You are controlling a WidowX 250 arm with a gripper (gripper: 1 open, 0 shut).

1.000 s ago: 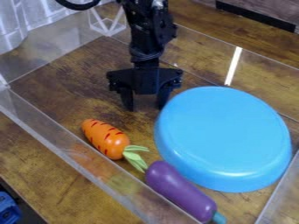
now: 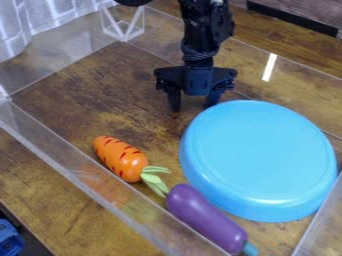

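My black gripper (image 2: 195, 95) hangs from the top of the view, low over the wooden floor, just above and behind a large blue round lid or plate (image 2: 257, 157). Its two fingers point down, dark against the wood; whether anything is between them is hard to see. An orange toy carrot (image 2: 120, 158) with green leaves lies at the lower left, and a purple toy eggplant (image 2: 205, 217) lies at the bottom, below and left of the blue round piece.
Clear plastic walls (image 2: 67, 178) edge the area. The wooden floor (image 2: 94, 100) is bare at the upper left. A small blue object (image 2: 7, 239) sits outside the wall at the lower left.
My gripper has shifted to the right and slightly up in the view over the last second. The carrot and eggplant have not moved, but the blue round piece has shifted slightly to the right.
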